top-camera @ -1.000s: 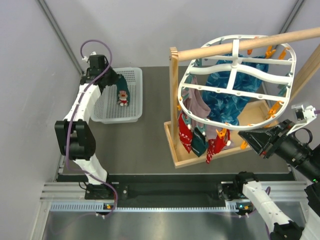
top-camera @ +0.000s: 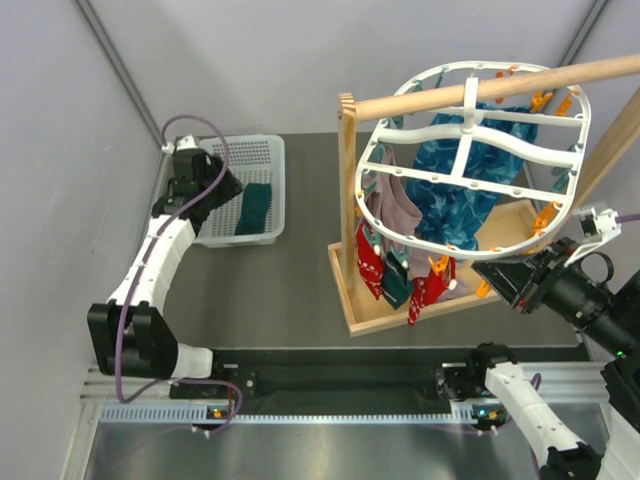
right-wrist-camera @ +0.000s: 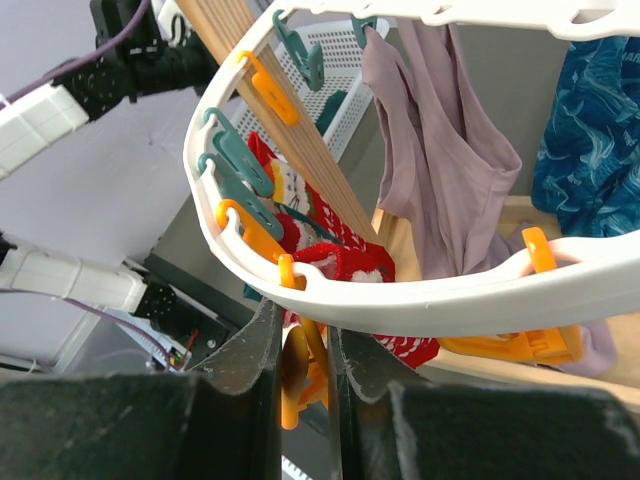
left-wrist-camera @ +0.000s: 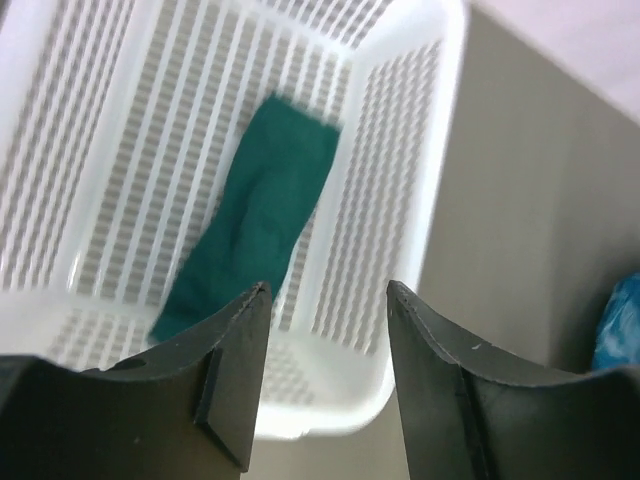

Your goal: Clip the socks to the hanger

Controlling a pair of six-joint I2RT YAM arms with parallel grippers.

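Note:
A dark green sock [left-wrist-camera: 255, 215] lies flat on the floor of the white basket [left-wrist-camera: 440, 165]. Over it, my left gripper stands open with nothing between its fingers. At the round white hanger [top-camera: 455, 180], my right gripper is shut on an orange clip [right-wrist-camera: 294, 375] under the near rim. A red patterned sock [right-wrist-camera: 350, 255] hangs just behind that clip; whether the clip grips it is hard to tell. Another red sock [top-camera: 369, 268] and a green sock [top-camera: 396, 282] hang to the left along the rim.
A mauve cloth [top-camera: 397, 205] and a blue patterned cloth [top-camera: 455, 185] hang inside the ring. The wooden stand [top-camera: 348, 190] frames the hanger's left side. Bare grey table [top-camera: 280, 290] lies between basket and stand.
The green sock hung from my left gripper before; it now lies in the basket, let go, its plain side up. The left gripper has moved down the picture. The right arm shifted only slightly.

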